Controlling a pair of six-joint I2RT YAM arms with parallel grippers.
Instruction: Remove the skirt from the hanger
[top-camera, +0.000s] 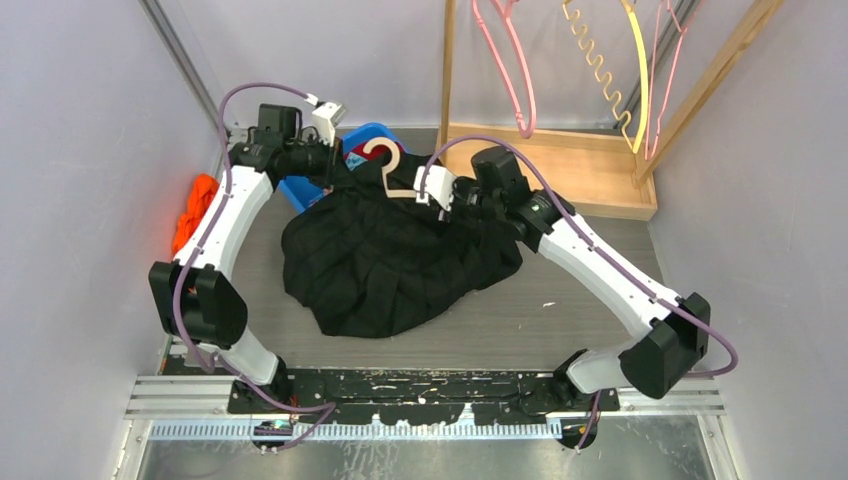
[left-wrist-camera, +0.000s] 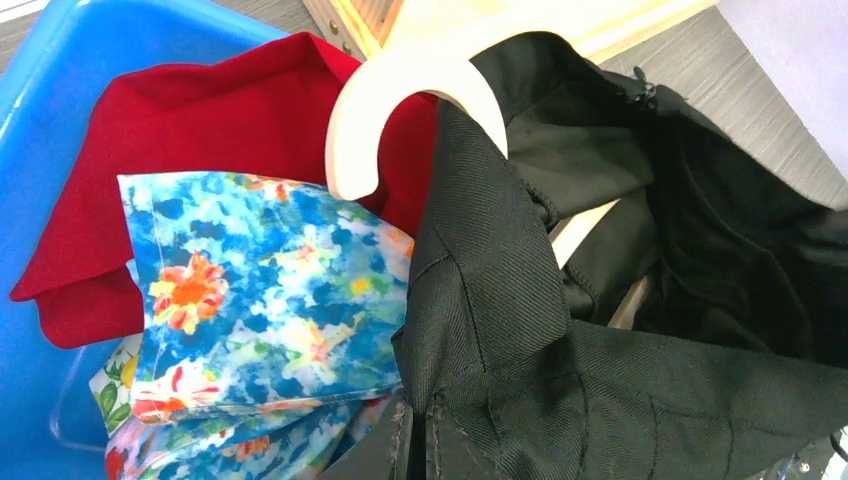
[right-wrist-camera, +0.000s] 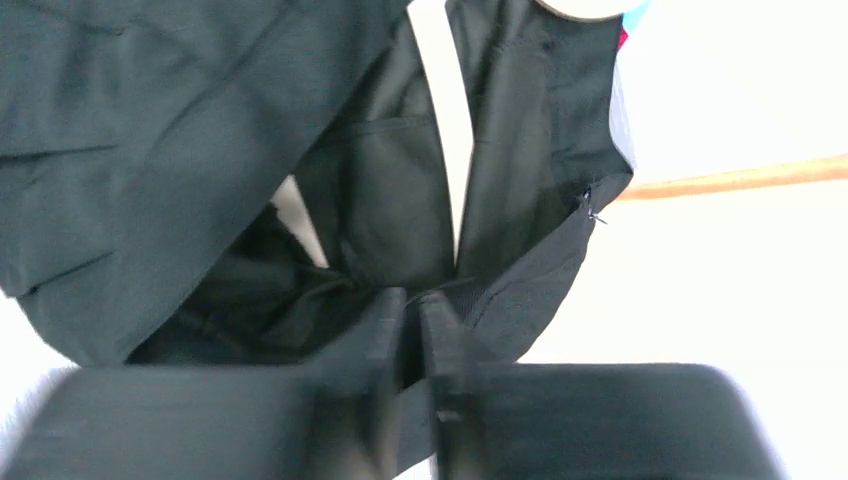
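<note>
The black skirt (top-camera: 380, 280) spreads over the floor in the middle. A white hanger (top-camera: 393, 192) shows at its waistband; in the left wrist view its hook (left-wrist-camera: 355, 130) is exposed, with the bar partly under cloth. My left gripper (top-camera: 333, 175) is shut on the skirt's waistband, held above the blue bin's front. My right gripper (top-camera: 440, 205) is over the skirt's right part; in the right wrist view its blurred fingers are close together at dark fabric, and whether they grip it is unclear.
A blue bin (left-wrist-camera: 40, 200) with red and floral cloths stands behind. A wooden rack (top-camera: 550, 175) with hanging hangers stands back right; orange cloth (top-camera: 195, 215) lies by the left wall.
</note>
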